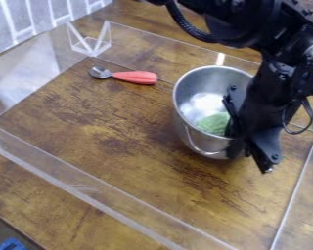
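Observation:
A silver metal pot (199, 98) with a wire handle stands right of the middle, a light green item (211, 124) lying inside it. My black gripper (250, 146) is at the pot's right side, pointing down along and partly over its rim, hiding that part of the pot. I cannot see clearly whether its fingers are apart or together, or whether anything is between them.
A spoon with a red handle (136, 77) lies at the upper left. Clear plastic walls border the wooden table (101, 166). The left and front middle of the table are free.

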